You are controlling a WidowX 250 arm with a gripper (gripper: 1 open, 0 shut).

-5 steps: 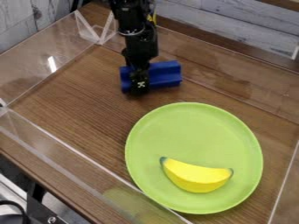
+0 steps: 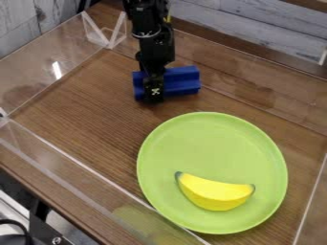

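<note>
A black robot arm reaches down from the top of the camera view to a blue block (image 2: pixel 182 80) on the wooden table. Its gripper (image 2: pixel 152 88) is at the block's left part, its fingers over or around it; whether they are shut on it I cannot tell.
A green plate (image 2: pixel 192 144) holds a yellow banana (image 2: pixel 215 191) at the front right. Clear plastic walls edge the table (image 2: pixel 76 115), whose left part is bare wood.
</note>
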